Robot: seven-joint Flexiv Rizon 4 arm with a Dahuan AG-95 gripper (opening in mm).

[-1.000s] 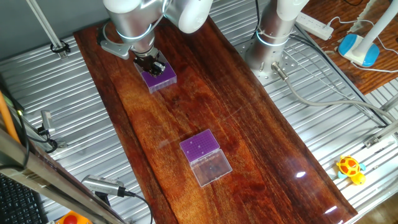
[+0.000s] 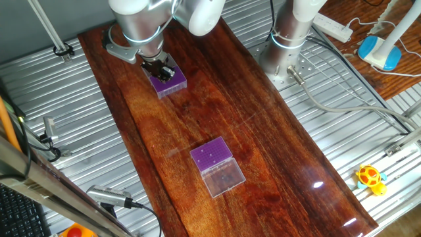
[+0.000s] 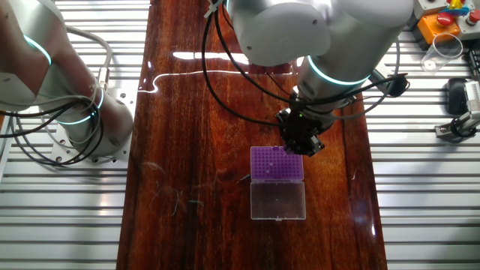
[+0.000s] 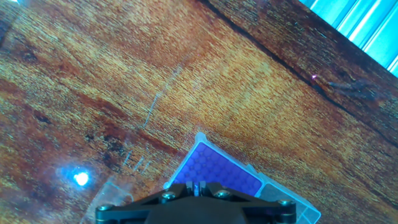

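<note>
A purple gridded rack box (image 2: 172,84) stands at the far end of the wooden board, my gripper (image 2: 164,71) over its back part. From the opposite side, the same purple box (image 3: 276,162) shows its clear lid (image 3: 278,201) folded open, with my gripper (image 3: 304,142) at its far right corner. In the wrist view, the dark fingertips of my gripper are close together in front of the purple grid (image 4: 214,169); whether something thin is between them is unclear. A second purple box (image 2: 211,154), with a few pale dots on its grid, lies nearer the middle, its clear lid (image 2: 223,177) open.
Bare wooden board (image 2: 177,125) separates the two boxes. The base of my own arm (image 2: 286,46) stands at the board's right side. A yellow and orange toy turtle (image 2: 370,176) lies on the slatted metal table, off the board.
The gripper has shifted very slightly over the far box. Both boxes stay where they were.
</note>
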